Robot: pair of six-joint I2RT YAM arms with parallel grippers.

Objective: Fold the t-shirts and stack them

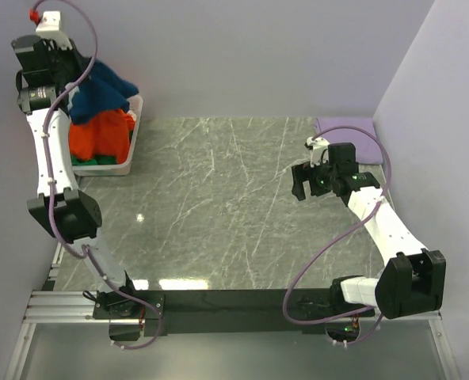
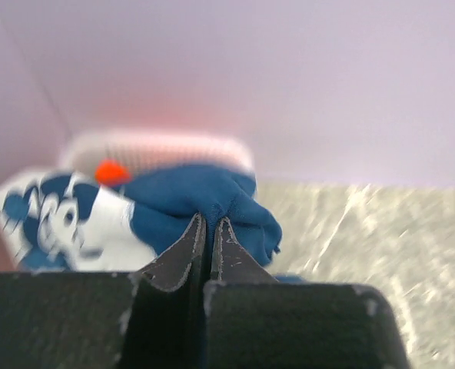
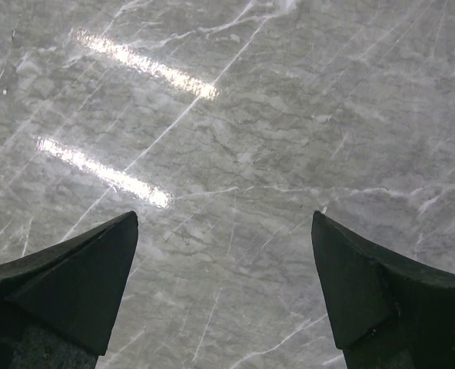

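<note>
A navy T-shirt with a white print [image 2: 104, 223] hangs from my left gripper, which is shut on it above a white bin [image 1: 127, 162] at the top left of the table. An orange shirt [image 1: 100, 134] and some green cloth [image 1: 86, 159] lie in the bin below it. My right gripper [image 1: 302, 180] stands open over bare marble at the right, with nothing between its fingers.
A folded purple cloth [image 1: 349, 127] lies at the far right corner, behind the right arm. The marble table [image 1: 211, 206] is clear across its middle. Walls bound it at back and sides.
</note>
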